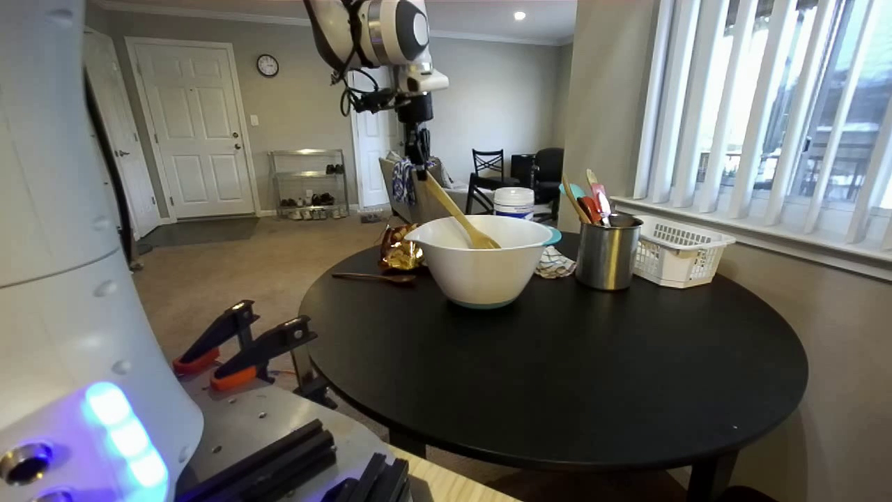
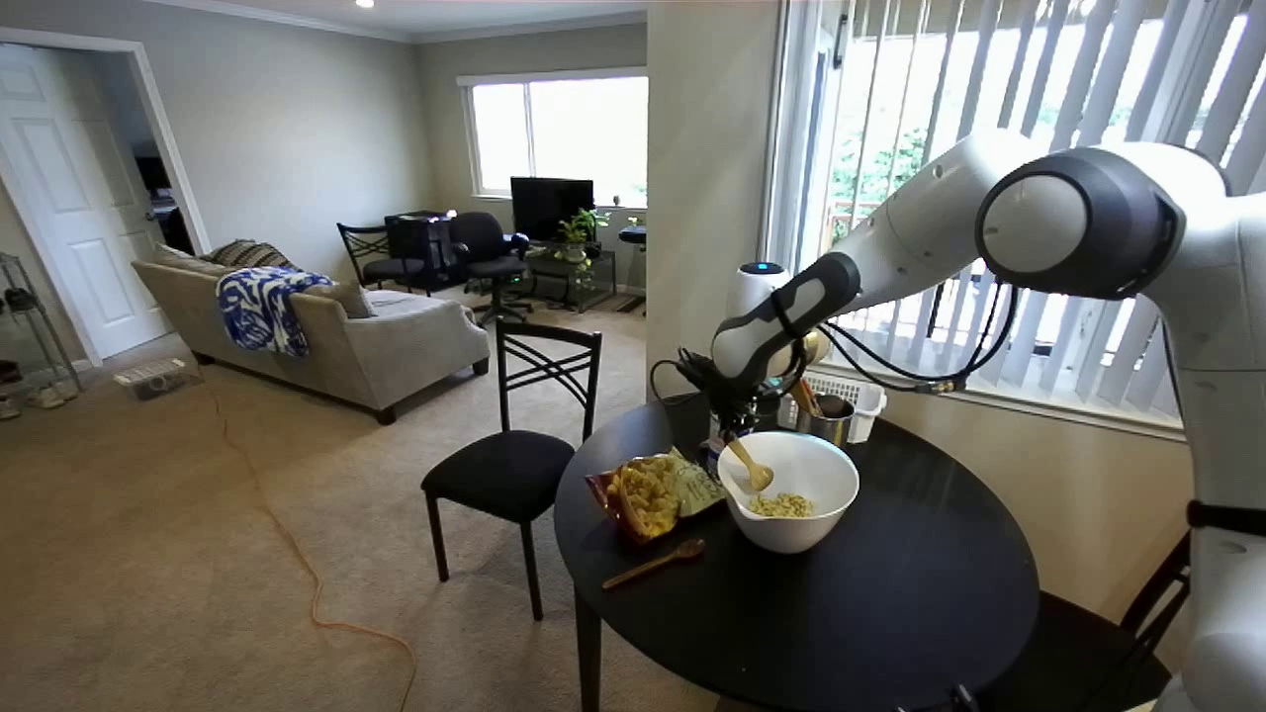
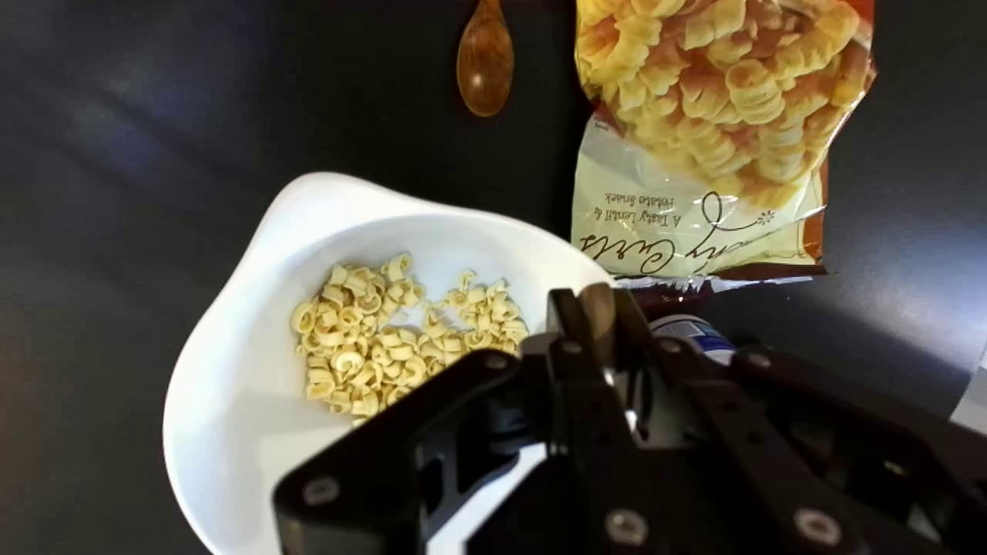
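Note:
My gripper (image 1: 420, 172) is shut on the handle end of a light wooden spoon (image 1: 451, 206), above the left rim of a white mixing bowl (image 1: 481, 272). The spoon slants down to the right, and its head shows above the near rim in exterior view 1. Curly pasta (image 3: 356, 333) covers part of the bowl's bottom in the wrist view. There the handle's end (image 3: 599, 313) sits between the dark fingers, while the rest of the spoon is hidden beneath the gripper. Exterior view 2 shows the spoon's head (image 2: 760, 479) over the bowl's interior.
A snack bag (image 2: 650, 492) and a darker wooden spoon (image 2: 655, 563) lie beside the bowl. Behind stand a white tub (image 1: 513, 201), a steel utensil pot (image 1: 608, 258) and a white basket (image 1: 681, 259). The front of the black table (image 1: 568, 376) is clear.

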